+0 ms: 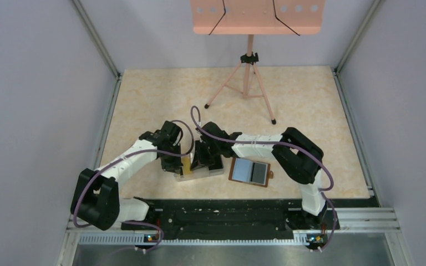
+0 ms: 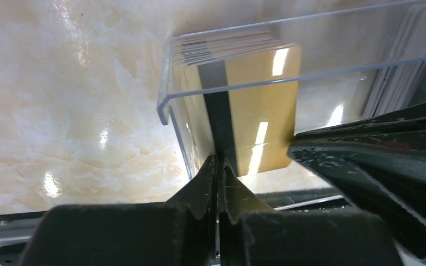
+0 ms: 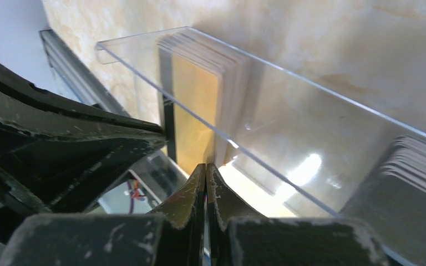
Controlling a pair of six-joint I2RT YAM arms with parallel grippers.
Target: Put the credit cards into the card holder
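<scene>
A clear holder has a stack of gold cards with a black stripe, its front gold card leaning in the left end. Dark cards occupy the other end. My left gripper is shut at the card's lower edge by the stripe, and I see nothing between its fingers. Over the holder in the right wrist view, my right gripper is shut and empty, its tips by the right edge of the gold card, which is outside its fingers. From above, both grippers partly hide the holder.
Right of the holder lies a brown wooden board with a blue panel and a grey one. A pink stand rises at the back. Bare table lies behind the arms and on the far right.
</scene>
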